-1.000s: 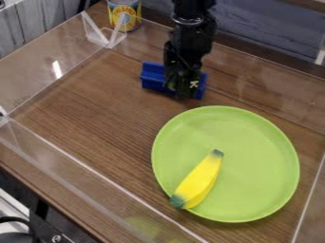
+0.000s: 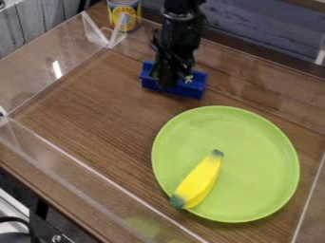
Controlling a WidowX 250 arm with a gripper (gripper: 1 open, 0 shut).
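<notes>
The black robot gripper [image 2: 170, 70] hangs from the top centre, down at a blue block [image 2: 187, 87] on the wooden table, covering its middle and back. Whether its fingers are open or shut is hard to make out against the dark arm. A green plate [image 2: 254, 161] lies at the lower right, with a yellow banana-like object [image 2: 200, 177] on it.
A can [image 2: 124, 14] stands at the back left near clear plastic edging. The table's left and middle front [image 2: 95, 123] is bare. A grey wooden wall [image 2: 267, 28] borders the back.
The gripper has shifted slightly left and its shape over the blue block has changed. The plate and banana are unmoved.
</notes>
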